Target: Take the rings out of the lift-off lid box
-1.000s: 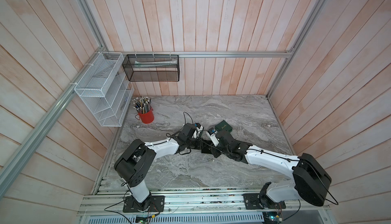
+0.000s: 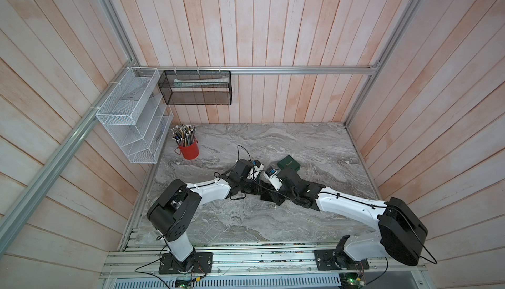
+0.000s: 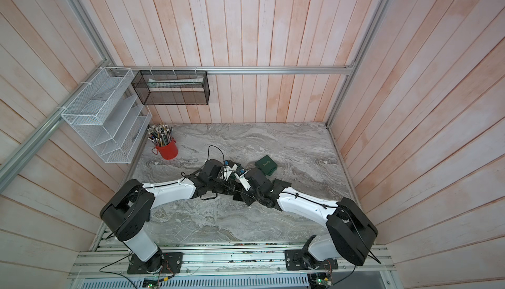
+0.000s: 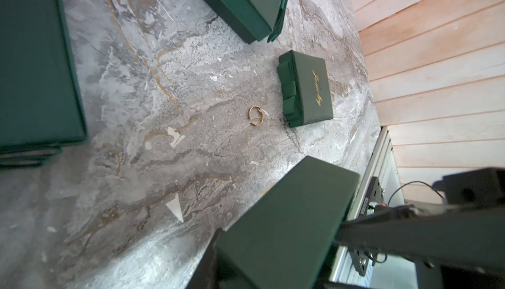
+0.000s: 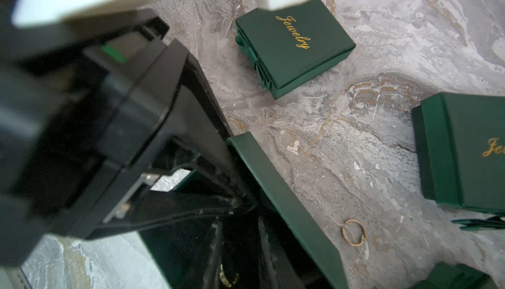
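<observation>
A dark green box (image 5: 289, 210) stands without its lid, its black inside facing up in the right wrist view. My left gripper (image 2: 258, 186) is shut on this box; its dark fingers reach over the rim, and in the left wrist view they flank the box's green side (image 4: 294, 220). Down in the box is my right gripper, partly open, with a visible gap between its fingers. Near its left finger a gold ring (image 5: 226, 278) shows low in the box, not clearly held. Another gold ring (image 5: 353, 232) lies on the marble table outside.
Closed green boxes marked "Jewelry" stand around: one behind (image 5: 297, 44) and one to the right (image 5: 468, 152). A small one (image 4: 313, 89) lies near the loose ring. A red cup of brushes (image 2: 188, 149) stands back left. The right of the table is clear.
My right gripper has shifted slightly left, closer to the left gripper, over the open box. The left arm has barely moved.
</observation>
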